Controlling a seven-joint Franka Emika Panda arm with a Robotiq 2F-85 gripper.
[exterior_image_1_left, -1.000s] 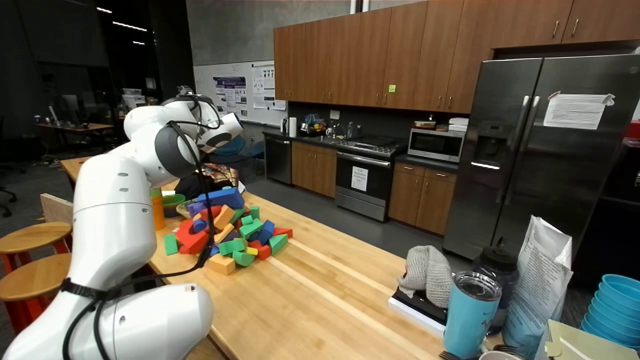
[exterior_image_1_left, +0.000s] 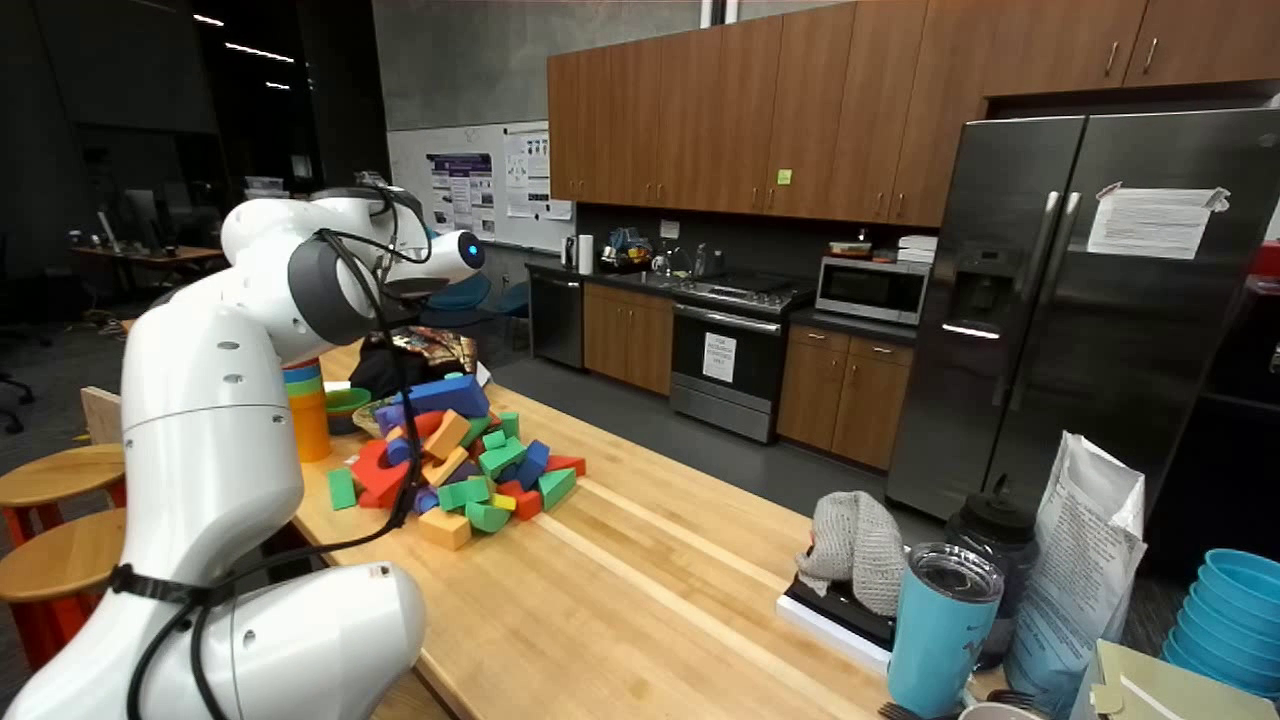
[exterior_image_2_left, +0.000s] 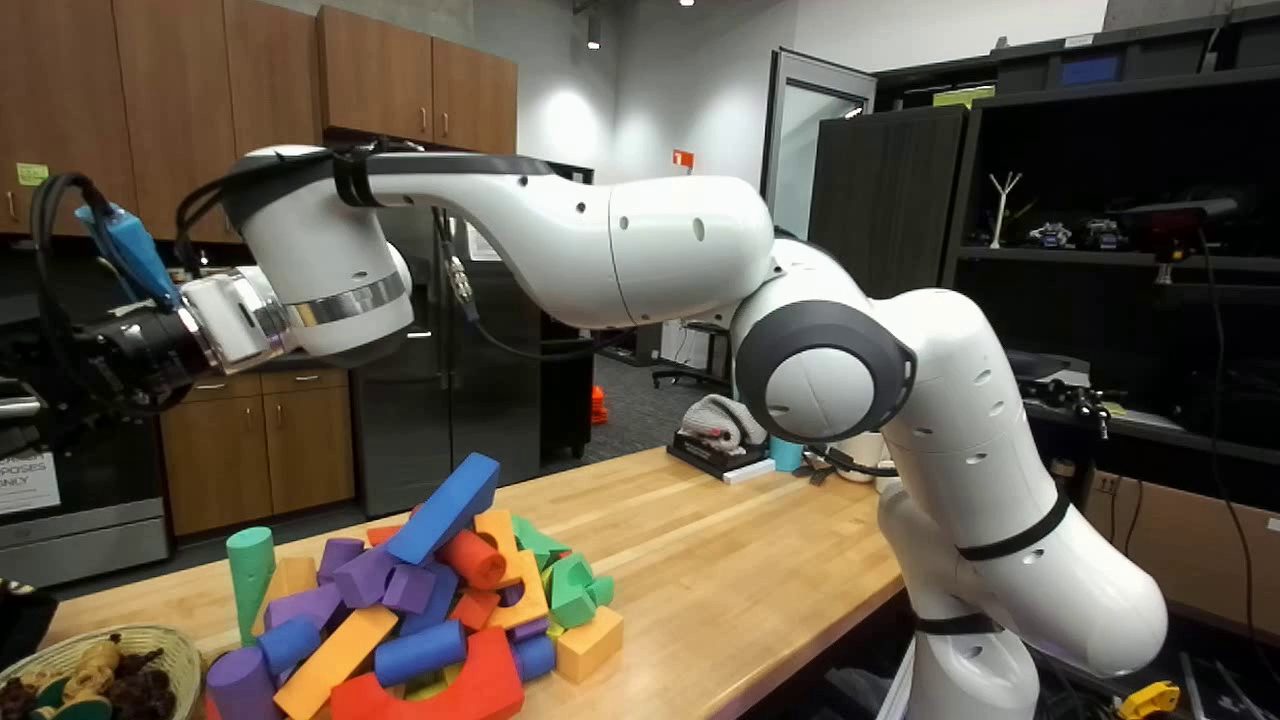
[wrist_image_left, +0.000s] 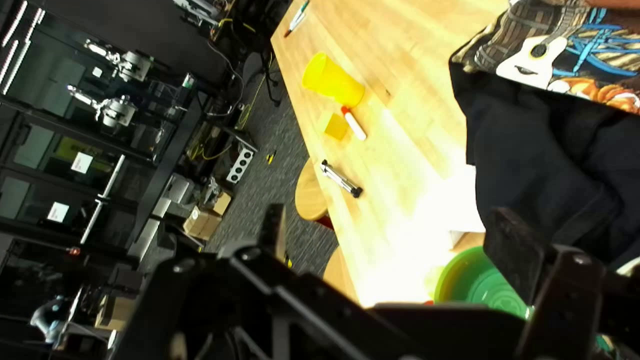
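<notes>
In the wrist view my gripper is open, its two dark fingers wide apart with nothing between them. Beyond the right finger (wrist_image_left: 516, 255), and partly hidden by it, is a green bowl (wrist_image_left: 465, 279). Farther along the table are an upright yellow cup (wrist_image_left: 336, 83), a yellow block (wrist_image_left: 334, 126), a red-capped white marker (wrist_image_left: 354, 123) and a small black-and-silver item (wrist_image_left: 340, 179). Exterior view 2 has the gripper at its left edge, raised above table height. A heap of coloured blocks (exterior_image_2_left: 438, 510) covers part of the wooden table below the arm.
Black cloth with a printed picture (wrist_image_left: 540, 144) lies right of the bowl. A wicker basket (exterior_image_2_left: 186, 660) stands beside the blocks, and an orange cup (exterior_image_1_left: 310, 426) behind them. A blue tumbler (exterior_image_1_left: 942, 630) occupies the table's near end. Mid-table is clear.
In exterior view 1 the upper arm has swung left, uncovering more of the orange cup and the coloured rings above it. A blue light now shows on the arm's wrist. The blocks have not moved.
</notes>
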